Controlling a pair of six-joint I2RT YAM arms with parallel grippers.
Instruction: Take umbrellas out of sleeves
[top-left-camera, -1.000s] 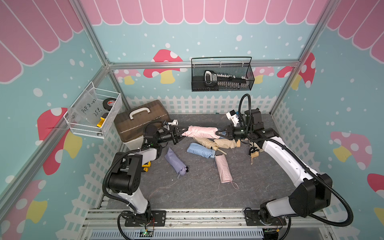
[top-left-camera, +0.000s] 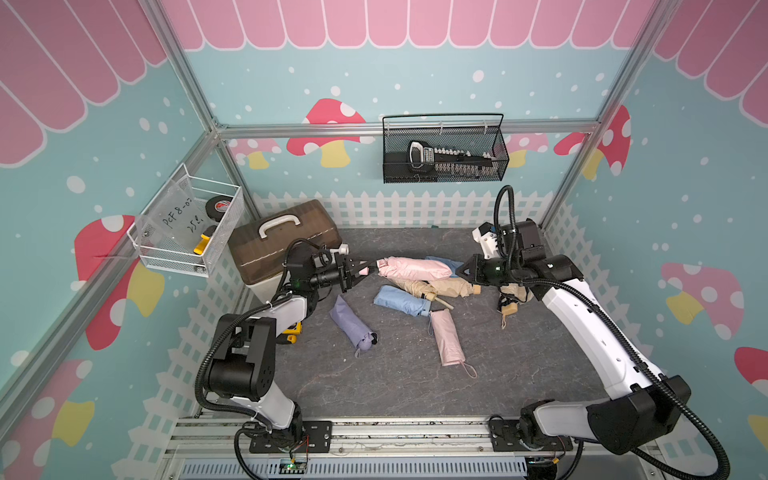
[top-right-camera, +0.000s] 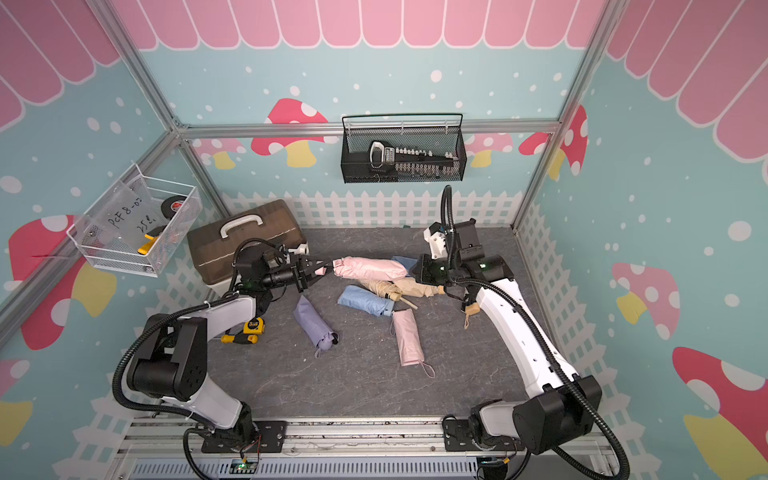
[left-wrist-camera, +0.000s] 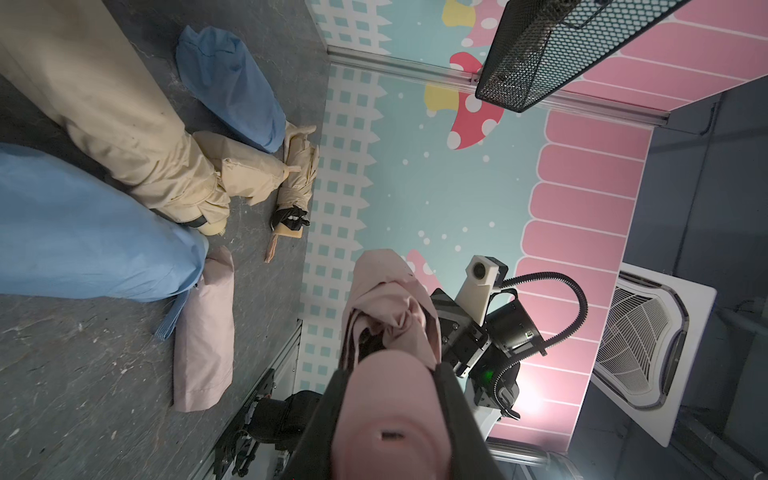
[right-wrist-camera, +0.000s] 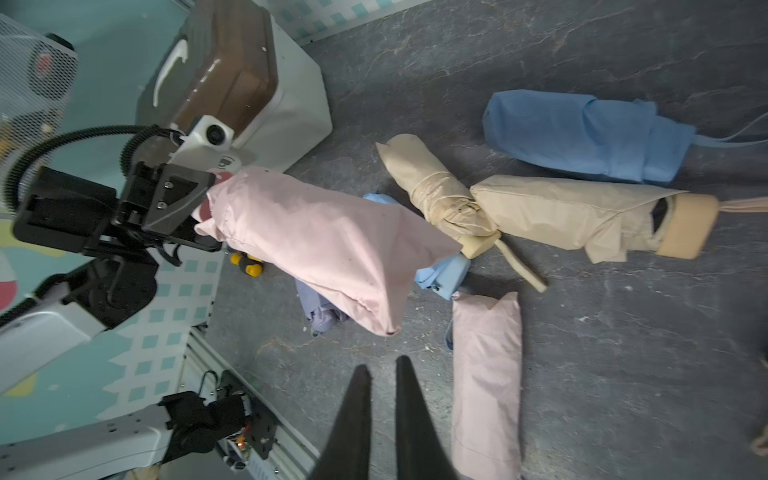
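My left gripper (top-left-camera: 369, 268) is shut on the handle end of a pink umbrella (left-wrist-camera: 390, 424), held above the floor. Its paler pink sleeve (right-wrist-camera: 320, 232) still surrounds the umbrella's body, its mouth bunched just beyond the handle, its far end loose and hanging. My right gripper stands slightly open near that far end, with a narrow empty gap between its fingers. On the floor lie a blue umbrella (top-left-camera: 402, 301), a purple one (top-left-camera: 352, 324), a beige one (right-wrist-camera: 436, 188) and a pink sleeve (top-left-camera: 447, 337).
A brown-lidded toolbox (top-left-camera: 284, 232) stands behind the left arm. Toward the back right are a beige sleeve (right-wrist-camera: 576, 208) and a blue one (right-wrist-camera: 588, 132). A yellow tool (top-right-camera: 254, 325) lies at left. Front floor is clear.
The right gripper, earlier shut on the sleeve's far end, has backed off to the right and parted its fingers. The sleeve sits slightly farther from the left gripper.
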